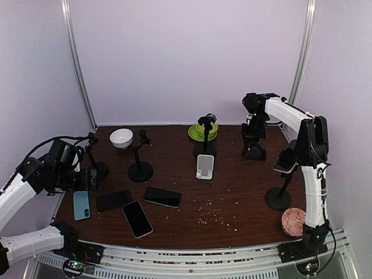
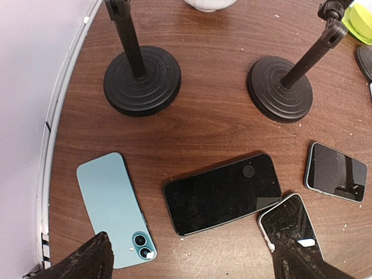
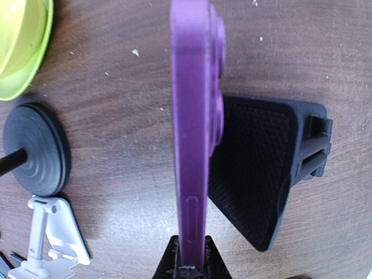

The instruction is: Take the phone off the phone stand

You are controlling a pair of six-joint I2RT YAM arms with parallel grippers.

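Observation:
In the right wrist view a purple phone stands edge-on, its lower end between the fingers of my right gripper, which is shut on it. Just to the right of the phone is the black phone stand, with its padded plate facing up; the phone's camera bumps overlap the plate's edge from this angle. In the top view the right gripper hovers over this stand at the back right, and the phone itself is hard to make out. My left gripper is open with its fingers wide apart and nothing between them.
A white phone holder beside a black round base and a green bowl and plate lie left of the right gripper. Another stand rises under the right arm. Several phones lie at the left; the middle front is clear apart from crumbs.

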